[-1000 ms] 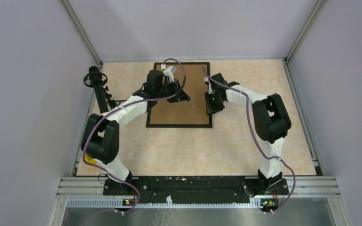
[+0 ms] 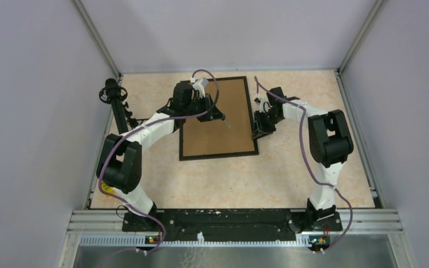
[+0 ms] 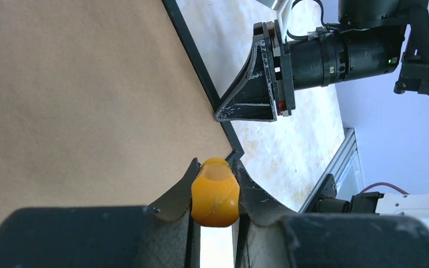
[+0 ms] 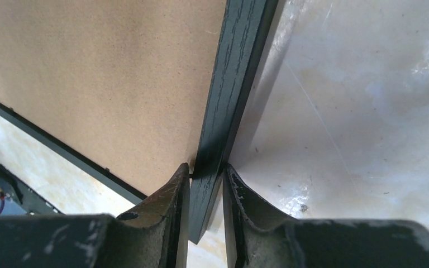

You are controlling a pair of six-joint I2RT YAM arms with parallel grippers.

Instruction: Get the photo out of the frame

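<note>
The picture frame [image 2: 218,157] lies back-up on the table, a brown backing board [image 4: 117,72] inside its black rim [image 4: 223,95]. My left gripper [image 2: 217,116] hangs over the board, shut on a screwdriver with a yellow handle [image 3: 215,195], its shaft pointing down. My right gripper [image 2: 257,133] is at the frame's near right corner, its fingertips at the rim on either side or on top of it, part open; whether they grip it cannot be told.
The bare table [image 2: 218,184] is clear in front and at the right. A black stand [image 2: 113,97] is at the left edge. Walls surround the table.
My right gripper has moved right and slightly toward the front, and the frame has shifted the same way. The left arm has stayed still.
</note>
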